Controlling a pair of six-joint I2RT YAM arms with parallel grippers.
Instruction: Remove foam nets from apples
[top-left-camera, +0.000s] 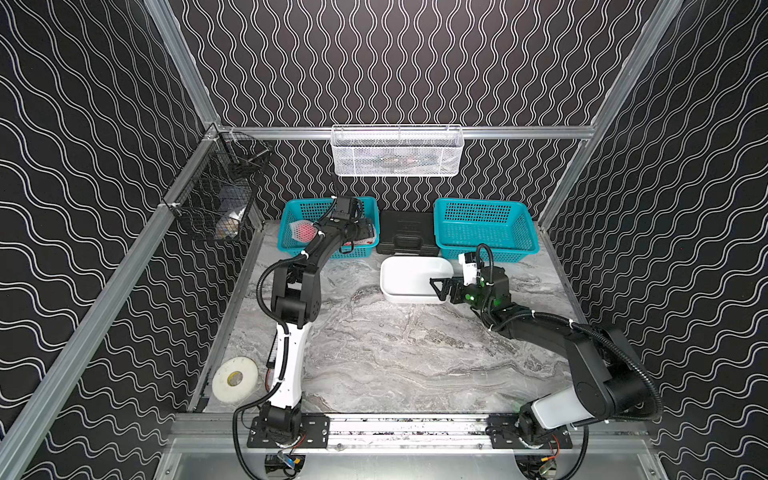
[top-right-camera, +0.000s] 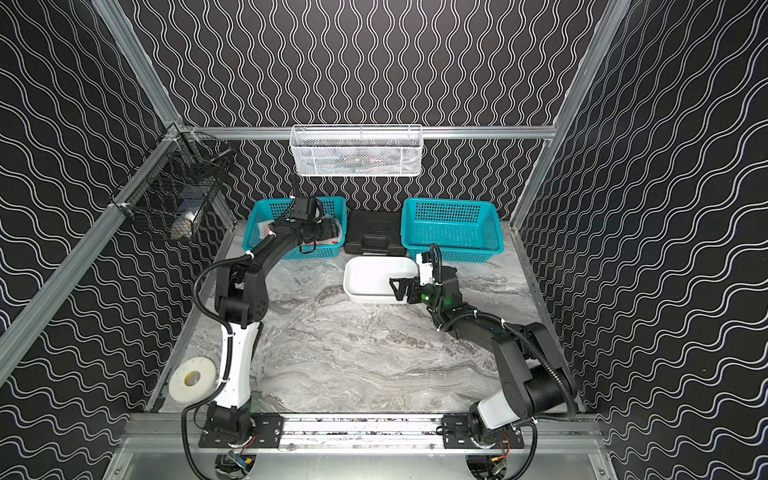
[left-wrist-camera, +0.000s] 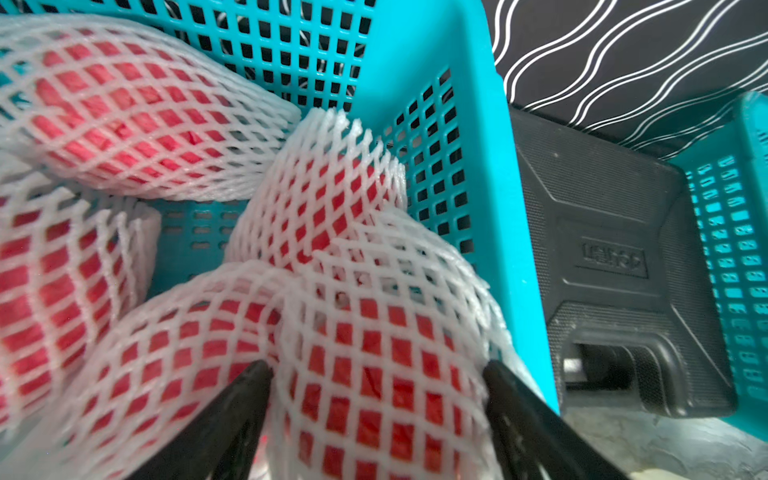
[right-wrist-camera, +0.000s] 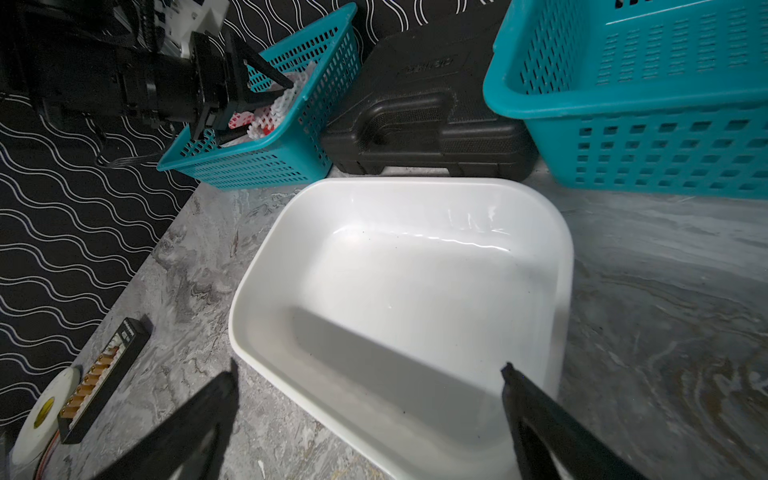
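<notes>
Several red apples in white foam nets lie in the left teal basket (left-wrist-camera: 500, 232); one netted apple (left-wrist-camera: 376, 392) is nearest in the left wrist view. My left gripper reaches down into this basket, its fingers (left-wrist-camera: 244, 408) spread on either side of that apple. Whether they press on the net is not clear. Another netted apple (top-left-camera: 303, 231) shows at the basket's left side in the top left view. My right gripper is open and empty over the white tray (right-wrist-camera: 404, 188), which holds nothing.
A black case (right-wrist-camera: 432, 96) stands between the left basket and an empty right teal basket (top-left-camera: 486, 224). A white tape roll (top-left-camera: 235, 380) lies front left. The middle and front of the table are otherwise clear.
</notes>
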